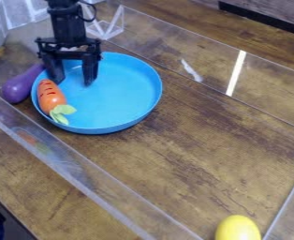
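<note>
The black gripper (69, 66) hangs over the back left part of a blue plate (112, 98), its fingers pointing down. Whether it is open or shut is not clear, and I see nothing held. An orange toy carrot (52, 98) with pale green leaves lies on the plate's left side, just in front of the gripper. A purple eggplant (19, 87) lies outside the plate to the left.
A yellow object (237, 229), perhaps a lemon, lies at the front right. Clear plastic strips run along the wooden table (199, 141), whose middle and right are clear. A dark ledge stands at the back right.
</note>
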